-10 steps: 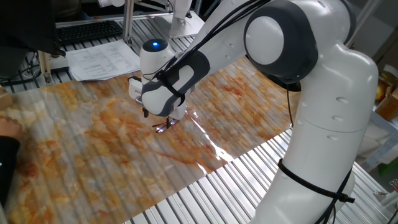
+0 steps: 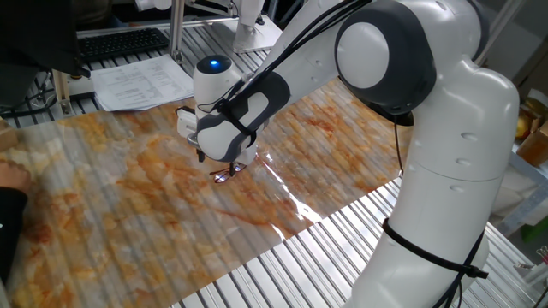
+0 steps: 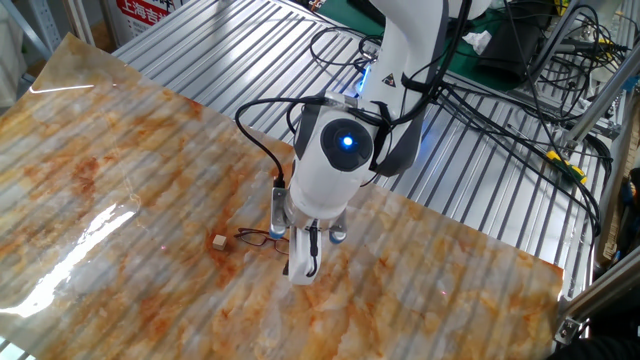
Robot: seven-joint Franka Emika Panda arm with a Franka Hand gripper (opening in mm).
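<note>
Dark-framed glasses (image 2: pixel 225 178) lie on the marbled mat (image 2: pixel 128 197), close under my gripper (image 2: pixel 217 163). In exterior view 2 part of the glasses (image 3: pixel 257 236) shows to the left of my gripper (image 3: pixel 307 240), and the hand covers their right side. The hand points down at the mat. Its fingertips are small and partly hidden, so neither their spacing nor any contact with the glasses can be made out. A small pale block (image 3: pixel 219 242) sits just left of the glasses in exterior view 2.
Papers (image 2: pixel 144 82) and a black keyboard (image 2: pixel 124 43) lie beyond the mat's far edge. At the left edge of exterior view 1 a person's hand (image 2: pixel 14 177) rests by the mat. Most of the mat is bare. Cables (image 3: pixel 520 165) run over the slatted tabletop.
</note>
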